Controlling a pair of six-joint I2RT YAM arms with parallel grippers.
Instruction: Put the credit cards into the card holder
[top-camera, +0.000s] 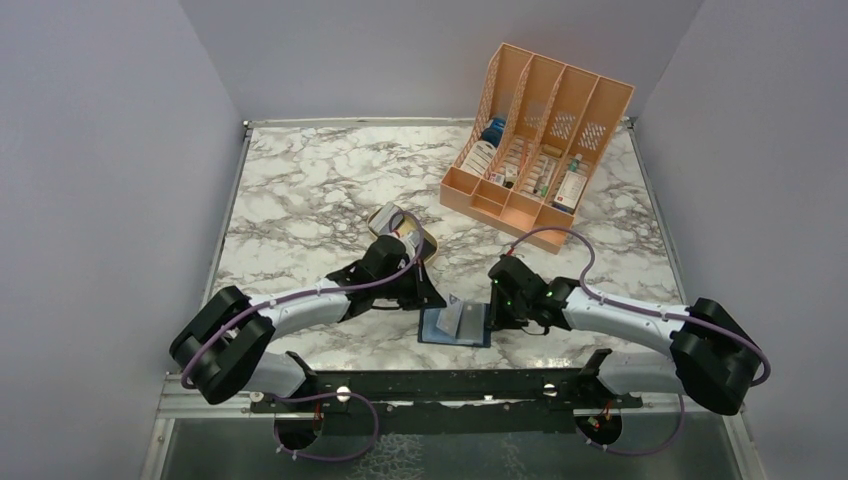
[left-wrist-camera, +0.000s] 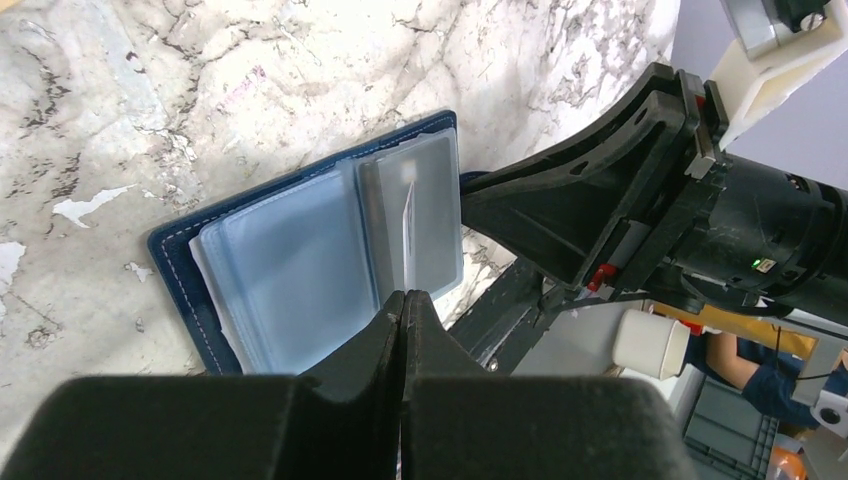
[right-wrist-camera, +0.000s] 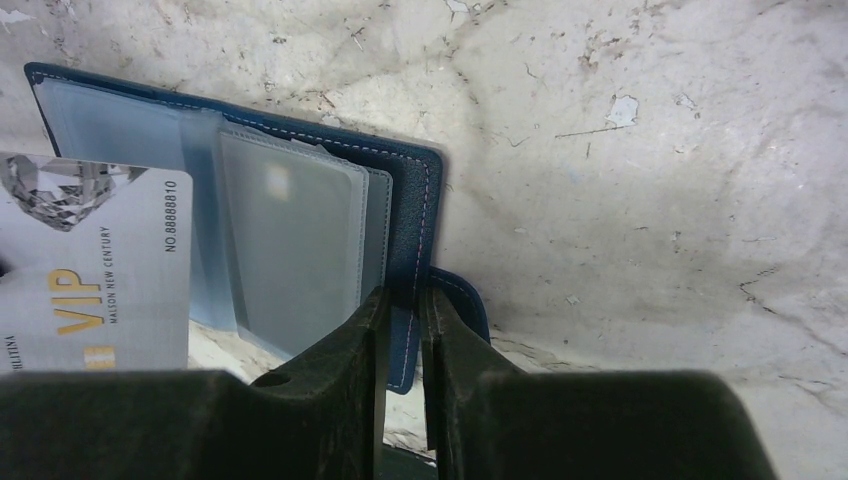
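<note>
The blue card holder lies open on the marble near the front, showing clear sleeves. My left gripper is shut above it, a thin card seen edge-on standing from its fingertips; in the right wrist view this silver VIP card hangs over the holder's left part. My right gripper is at the holder's right edge, its fingers slightly apart; whether anything is between them is unclear.
A tan organizer with compartments stands at the back right. A small container with items sits behind the left gripper. The table's back left is clear.
</note>
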